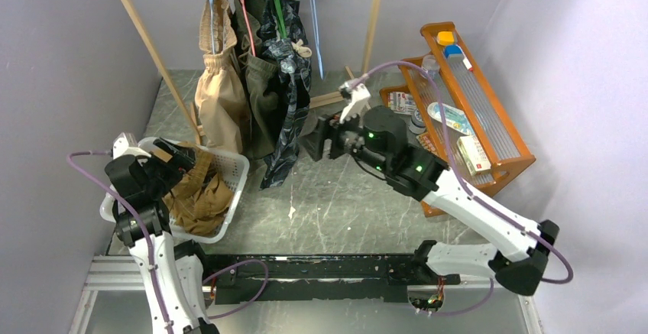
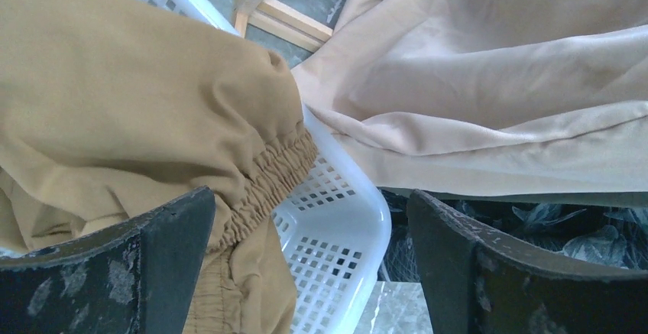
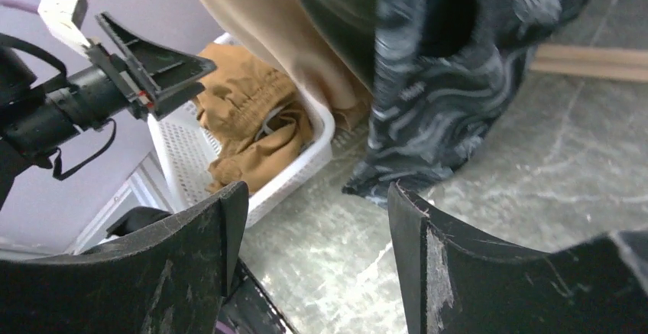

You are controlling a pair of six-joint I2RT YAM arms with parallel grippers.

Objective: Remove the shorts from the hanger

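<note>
Three garments hang from the rack: beige (image 1: 221, 105), olive (image 1: 262, 112) and dark camouflage (image 1: 286, 120). My left gripper (image 1: 170, 162) is open above the white basket (image 2: 358, 219) holding brown clothing (image 2: 145, 105); in the left wrist view its fingers have nothing between them, with pale hanging fabric beyond. My right gripper (image 1: 328, 137) is open in the middle, to the right of the camouflage garment, which fills the upper middle of the right wrist view, blurred.
A wooden shelf (image 1: 497, 150) with small boxes and containers stands at the right. Wooden rack posts (image 1: 145, 40) stand behind the basket. The grey floor between basket and shelf is clear.
</note>
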